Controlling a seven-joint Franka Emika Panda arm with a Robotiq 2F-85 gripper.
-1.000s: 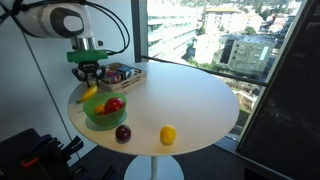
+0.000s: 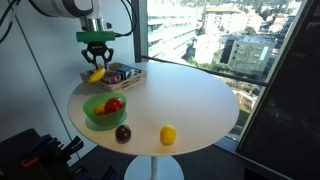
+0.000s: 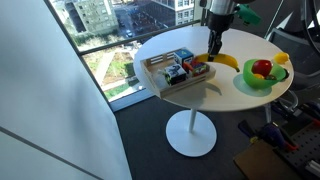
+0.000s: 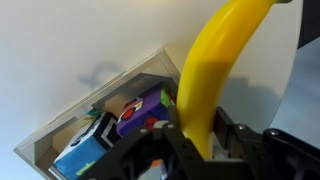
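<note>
A yellow banana is clamped between the dark fingers of my gripper, filling the right middle of the wrist view. In exterior view 1 the banana hangs in the air just behind the green bowl, near the tray's front corner. Exterior view 2 shows the banana reaching from my gripper toward the bowl. The bowl holds a red fruit and other fruit.
A wooden tray with several small boxes stands beside and below the gripper. A dark round fruit and a yellow fruit lie near the table's front edge. The right half of the white table is clear.
Carrying the banana, my gripper has risen and shifted slightly right in exterior view 1, away from the bowl and toward the tray. The bowl and loose fruit have stayed put.
</note>
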